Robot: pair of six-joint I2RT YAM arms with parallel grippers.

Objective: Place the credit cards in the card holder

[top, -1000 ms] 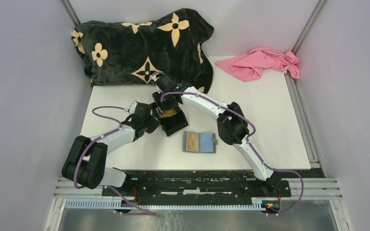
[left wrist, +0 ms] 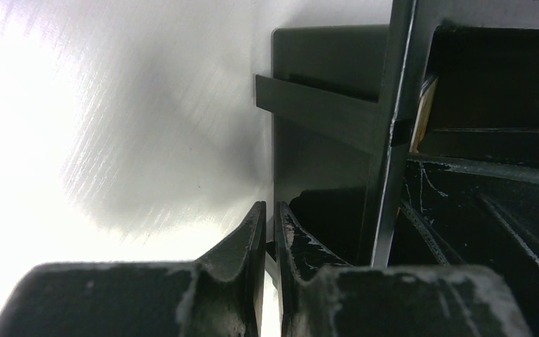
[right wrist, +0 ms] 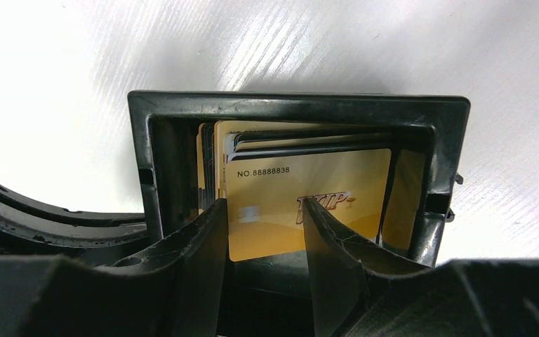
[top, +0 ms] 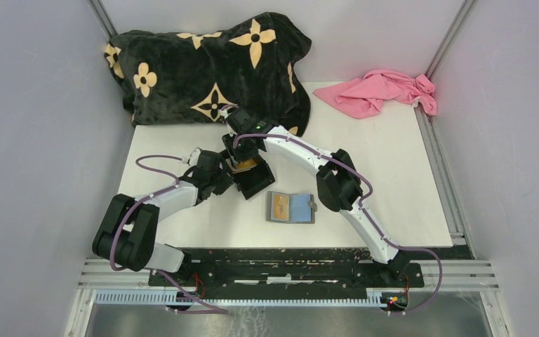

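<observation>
A black open box holds a stack of gold cards, the front one printed NO.88888838. My right gripper is over that stack, its fingertips apart, the left one at the front card's left edge. My left gripper is beside the box's outer side, its fingertips a narrow gap apart; whether anything is between them is unclear. In the top view a grey card holder lies at the front centre, with a gold card in its left part and a blue section on the right.
A black patterned cloth fills the back left and a pink cloth lies at the back right. The table's front right is clear.
In the top view the left arm has shifted very slightly; the right arm and the box look unchanged.
</observation>
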